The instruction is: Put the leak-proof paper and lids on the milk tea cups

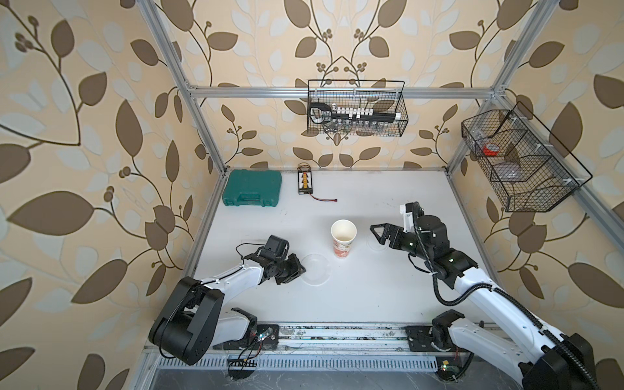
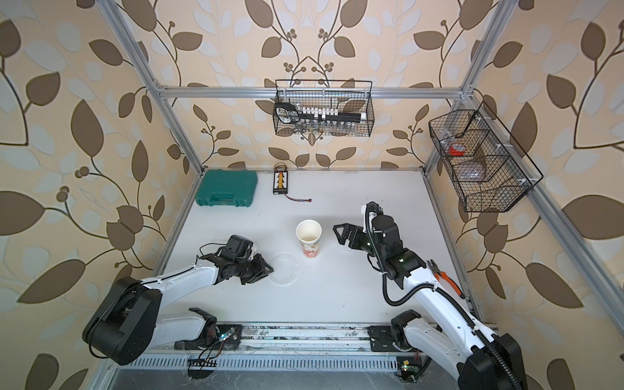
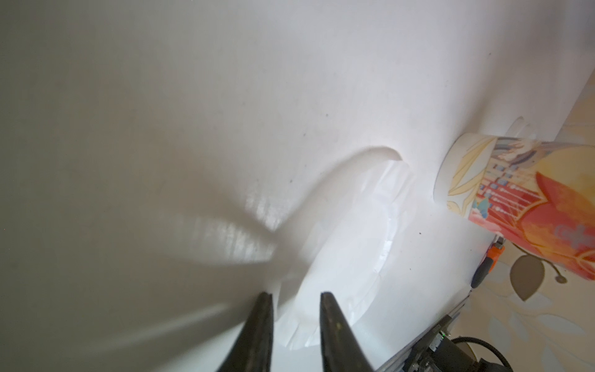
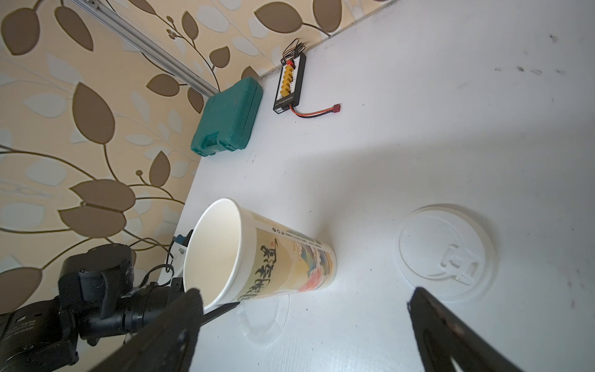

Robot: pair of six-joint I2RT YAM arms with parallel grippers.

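The leak proof paper (image 1: 318, 269) is a thin clear disc lying on the white table, left of the cup. Its rim looks slightly raised in the left wrist view, where the paper (image 3: 353, 241) reaches close to the fingertips. My left gripper (image 1: 303, 268) is low at the disc's left edge, fingers partly open; whether the rim lies between them is unclear. An open, patterned paper cup (image 1: 342, 239) stands upright mid-table. To its right my right gripper is wide open and empty, above the table near the cup and the white lid (image 4: 443, 251).
A green case (image 1: 252, 188) and a black power board (image 1: 305, 180) with a cable sit at the back. Orange-handled pliers (image 2: 448, 282) lie at the right edge. Table space in front of the cup is free.
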